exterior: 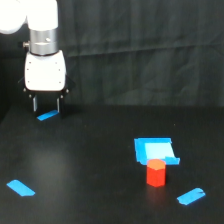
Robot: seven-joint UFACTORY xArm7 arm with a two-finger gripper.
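Note:
My gripper [46, 104] hangs at the far left, pointing down, above the table's back part. Its two dark fingers look spread apart, and nothing shows between them. A red block [156, 176] with a lighter orange top sits at the right, well away from the gripper. Directly behind the block lies a white patch with blue edges [142, 148], partly covered by the block in this view. Whether the block touches or overlaps that patch is hard to tell.
Blue strips mark the dark table: one [47, 115] below the gripper, one [20, 188] at front left, one [191, 196] at front right. The table's middle [95, 150] is bare. A dark curtain [140, 50] hangs behind.

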